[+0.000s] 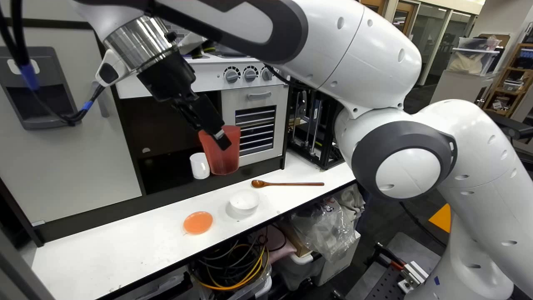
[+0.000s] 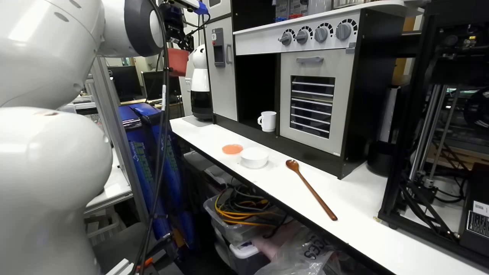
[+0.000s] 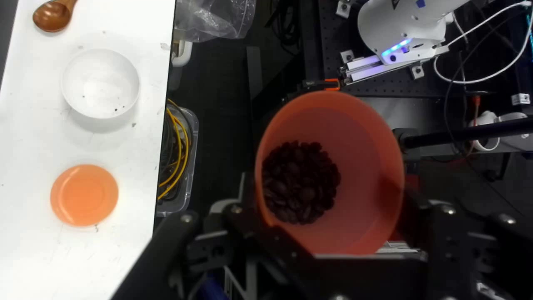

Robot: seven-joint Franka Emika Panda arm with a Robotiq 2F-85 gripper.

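A translucent red cup (image 1: 223,155) is raised well above the counter, with my gripper (image 1: 222,139) closed around its body. Looking into the red cup (image 3: 357,200) from the wrist, I see dark coffee beans (image 3: 300,182) gathered at its bottom on one side. In exterior view 2 the red cup (image 2: 177,62) hangs high at the left, upright or nearly so. The white bowl (image 1: 244,202) rests on the counter, holding only a few dark specks in the wrist view. Beside that bowl lies a flat orange plate (image 1: 198,223).
A wooden spoon (image 1: 287,184) lies along the counter. The white mug (image 2: 267,121) stands in the dark opening beside the oven door (image 2: 311,101). Below the counter's front edge are a bin of cables (image 1: 235,265) and plastic bags. The counter's left part is clear.
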